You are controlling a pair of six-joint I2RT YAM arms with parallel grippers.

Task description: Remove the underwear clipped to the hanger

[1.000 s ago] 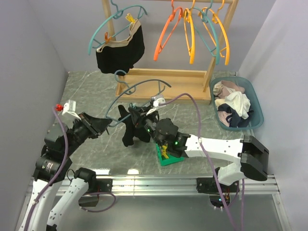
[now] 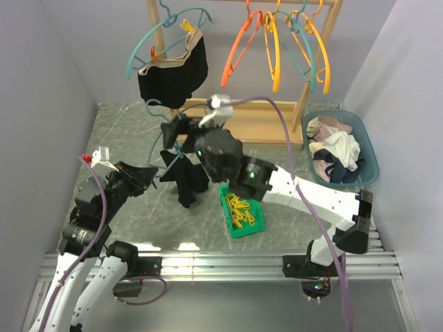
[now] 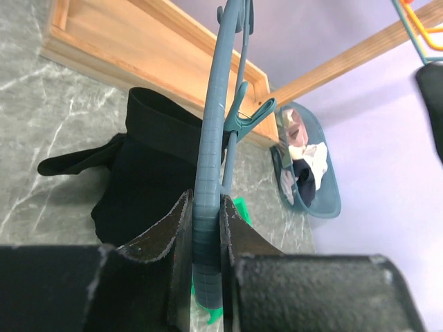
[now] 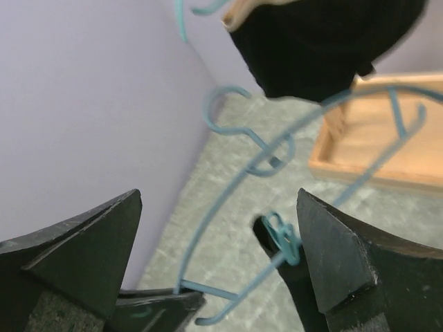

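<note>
My left gripper is shut on one end of a teal hanger [image 3: 210,138], which also shows in the top view, tilted over the floor. A teal clip [image 4: 282,238] sits on the hanger's lower bar. Black underwear [image 2: 185,181] is at that bar, its dark cloth [image 3: 156,169] behind the hanger in the left wrist view. Whether each of its corners is in a clip I cannot tell. My right gripper is open, above the hanger, the hanger's bars crossing the view beyond its fingers [image 4: 346,266]. It is blurred in the top view.
Other black underwear [image 2: 173,76] hangs from a teal hanger on the wooden rack [image 2: 242,121]. Further hangers [image 2: 273,55] hang to its right. A green basket [image 2: 246,232] of yellow clips and a blue-grey basket [image 2: 372,162] of clothes stand on the floor.
My right gripper has risen up and away from the hanger's bar. The hanger has swung left and turned in my left gripper, and the underwear has shifted with it.
</note>
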